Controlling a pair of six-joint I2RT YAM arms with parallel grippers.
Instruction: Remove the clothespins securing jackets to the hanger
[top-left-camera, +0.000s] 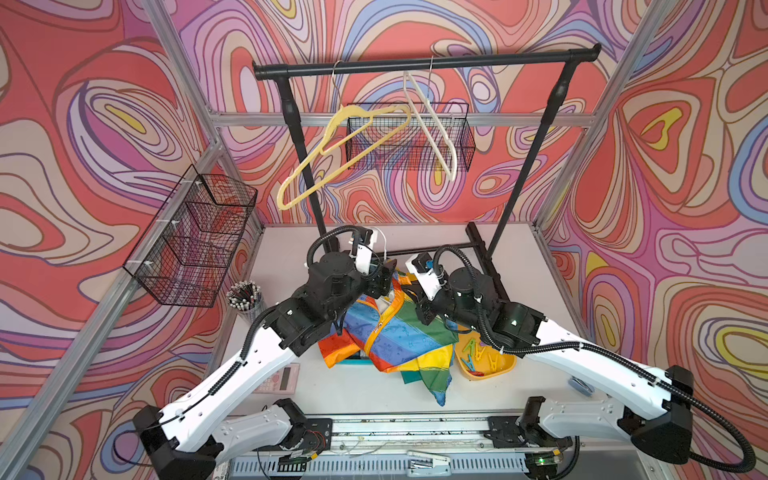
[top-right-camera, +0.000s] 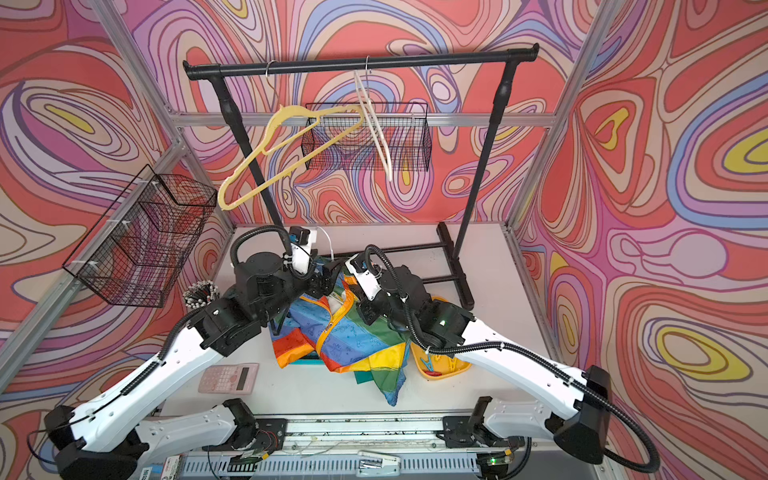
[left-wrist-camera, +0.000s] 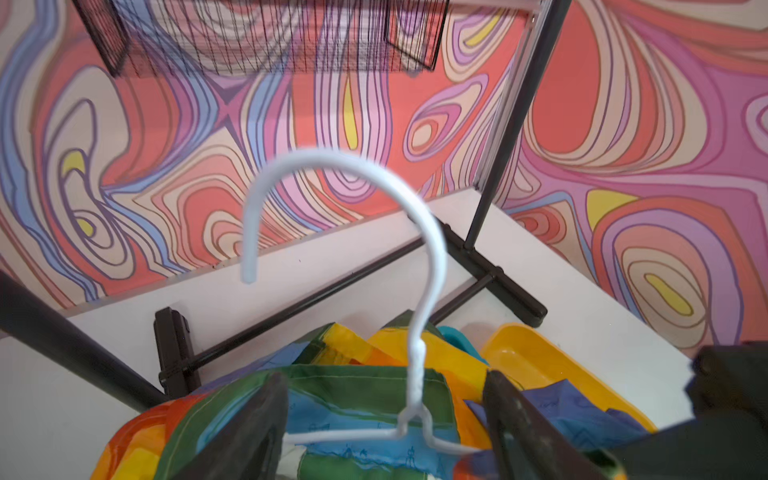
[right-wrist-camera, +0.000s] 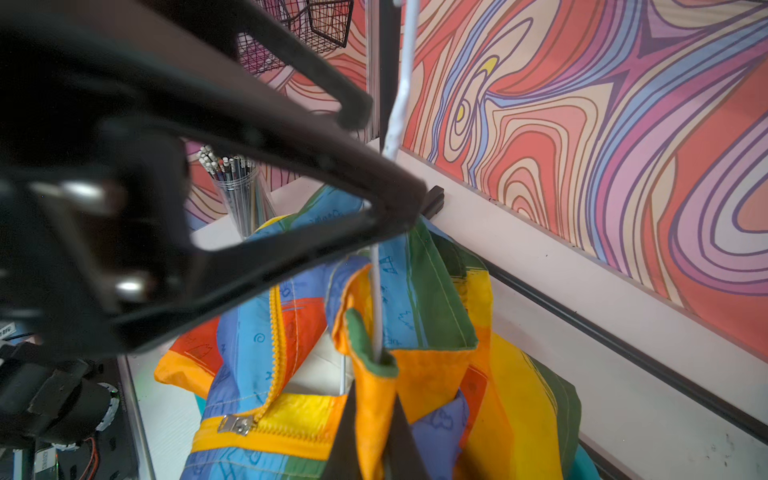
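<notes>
The rainbow jacket (top-left-camera: 400, 340) with a yellow zipper rests over the table on a white wire hanger (left-wrist-camera: 432, 264), whose hook points up. My left gripper is part open, its dark fingers (left-wrist-camera: 260, 428) on either side of the hanger's neck, above the collar. In the right wrist view, the left gripper's dark frame (right-wrist-camera: 320, 168) crosses in front of the hanger wire. My right gripper is shut on the jacket's orange collar edge. No clothespin shows clearly on the jacket; its shoulders are partly hidden by the arms.
A yellow basket (top-left-camera: 504, 371) with several clothespins (top-left-camera: 472, 352) stands at the right, under my right arm. A yellow hanger (top-left-camera: 297, 172) and a white hanger (top-left-camera: 445, 152) hang from the black rack (top-left-camera: 496, 60). A pencil cup (top-left-camera: 249, 302) stands at the left.
</notes>
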